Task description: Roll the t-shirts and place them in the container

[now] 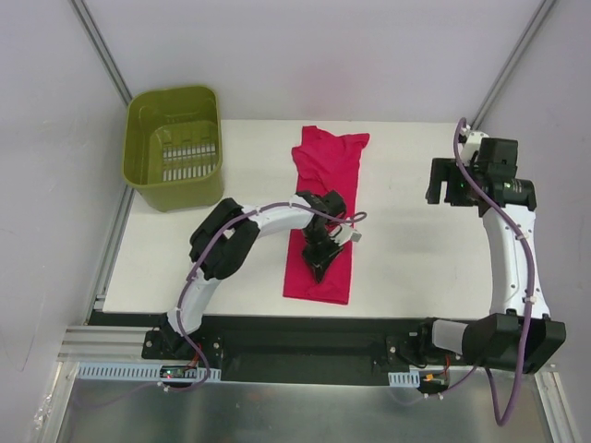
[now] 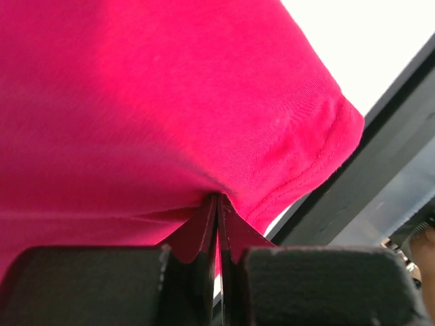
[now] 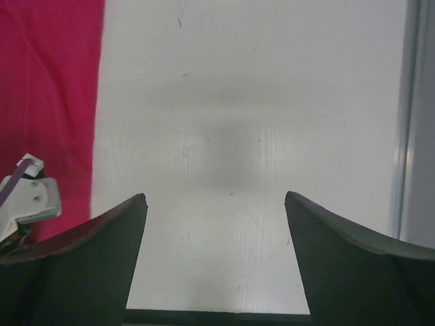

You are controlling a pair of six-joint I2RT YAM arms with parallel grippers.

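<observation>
A red t-shirt (image 1: 319,286) lies as a long narrow strip on the white table, sleeves at the far end. My left gripper (image 1: 319,273) is over its near part, fingers shut. In the left wrist view, the tips of the left gripper touch the red cloth (image 2: 170,102) close to its hemmed corner, where creases run toward them. A bit of fabric is pinched there. My right gripper stands open and empty above bare table, to the right of the shirt.
An olive-green basket (image 1: 172,195) stands empty at the back left. Bare white table (image 1: 416,268) stretches between the shirt and the right arm. The dark front edge (image 1: 295,325) of the table runs just below the shirt's near end.
</observation>
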